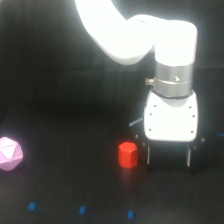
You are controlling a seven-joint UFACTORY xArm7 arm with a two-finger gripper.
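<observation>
My white gripper [168, 157] points down on the right of the camera view, its two thin fingers wide apart. Only dark surface shows between them. A small red block [127, 154] with a faceted outline sits just left of the left finger [148, 154], outside the fingers. Whether that finger touches the block or stands a little apart, I cannot tell. At the left edge, well away from my gripper, lies a pink faceted ball [9, 153], partly cut off by the frame.
Small blue marks, such as one blue mark [82, 210], dot the dark surface [75, 175] near the front. Open room lies between the pink ball and the red block. Dark folds of a backdrop [45, 60] rise behind.
</observation>
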